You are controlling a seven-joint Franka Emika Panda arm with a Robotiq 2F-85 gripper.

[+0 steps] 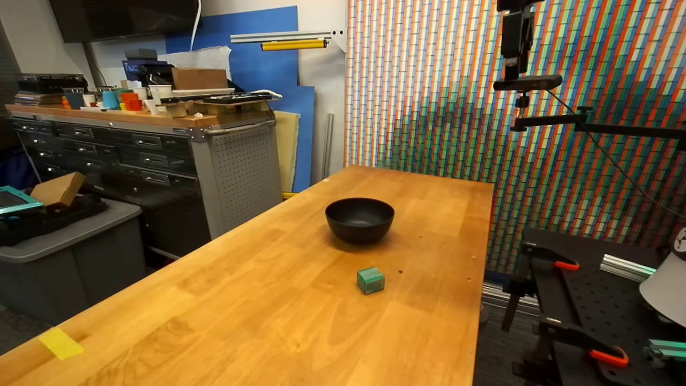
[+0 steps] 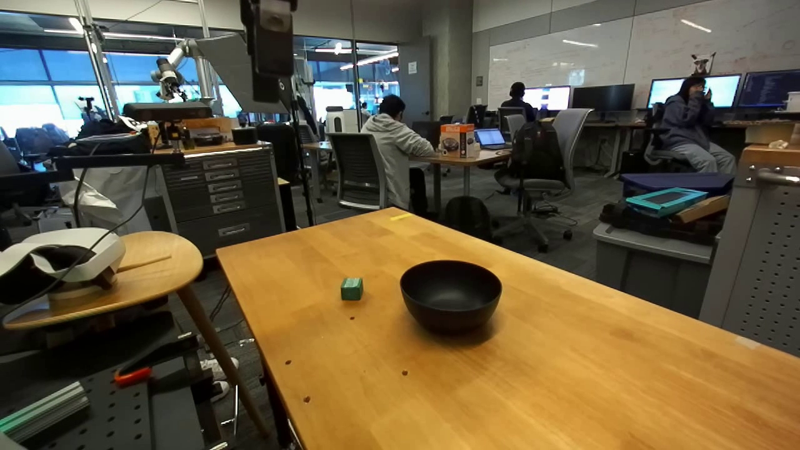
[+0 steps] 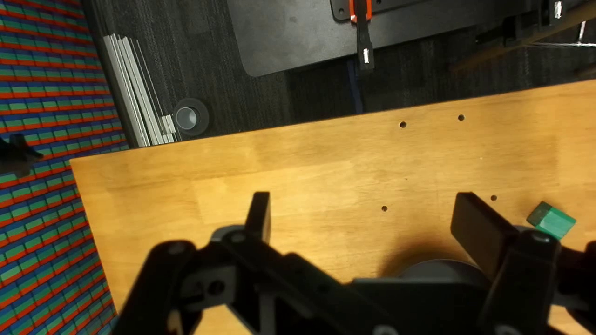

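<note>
A black bowl (image 1: 360, 222) stands upright on the wooden table, and its inside looks empty in both exterior views. Close beside it, apart from it, lies a small green cube (image 1: 370, 281), which also shows in the second exterior view as a green block (image 2: 352, 289). From the wrist, my gripper is open, its fingers wide apart with only bare table seen between the tips. Part of the bowl (image 3: 441, 269) is hidden behind the gripper body. The cube (image 3: 551, 220) lies to the right, past the right finger.
Much of the wooden table (image 1: 257, 309) is clear. Yellow tape (image 1: 61, 343) marks one edge. Beside the table stands a black bench with orange-tipped clamps (image 1: 608, 356). A camera (image 1: 527, 83) on an arm hangs by the patterned wall.
</note>
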